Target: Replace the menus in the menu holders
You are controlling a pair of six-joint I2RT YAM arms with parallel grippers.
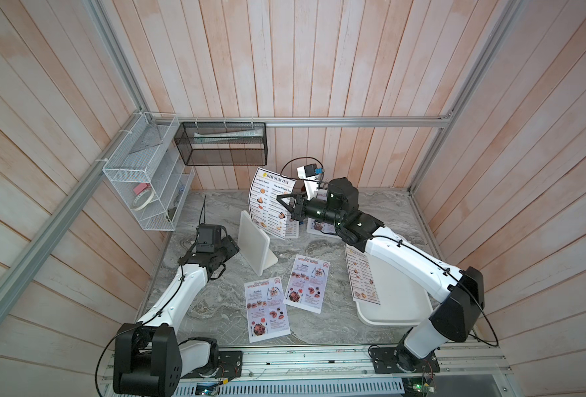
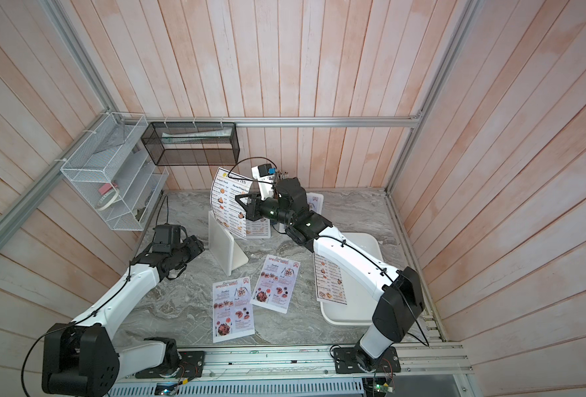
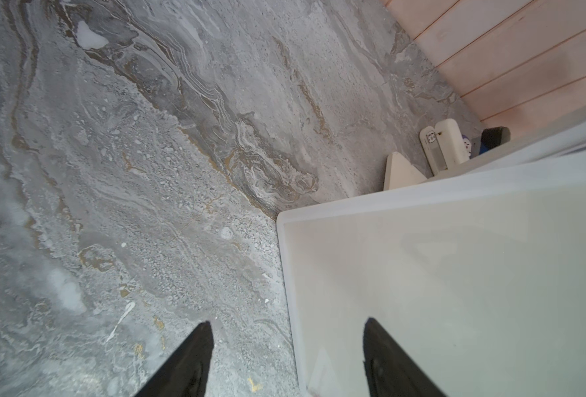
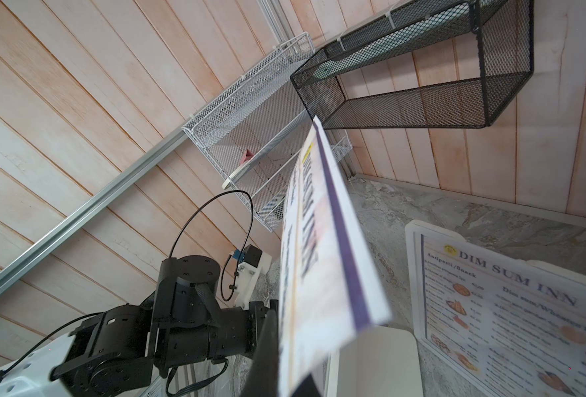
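Observation:
Pinched upright over the back of the table is a curved Dim Sum Inn menu (image 1: pixel 266 195), my right gripper (image 1: pixel 287 202) shut on its edge. In the right wrist view this sheet (image 4: pixel 326 264) rises edge-on from the fingers. Just beyond it stands a menu holder (image 4: pixel 412 264) with a Dim Sum Inn menu showing. A blank white holder (image 1: pixel 253 243) faces left in the middle. My left gripper stands open beside that holder's blank panel (image 3: pixel 438 278), nothing visible between its fingers. Two special menus (image 1: pixel 266 309) (image 1: pixel 307 283) lie flat in front.
A white tray (image 1: pixel 399 294) at the right has a Dim Sum menu (image 1: pixel 362 274) on its left side. Partly behind the right arm is another special menu (image 2: pixel 315 201). A black mesh basket (image 1: pixel 220 155) and white rack (image 1: pixel 148 175) hang above the back left.

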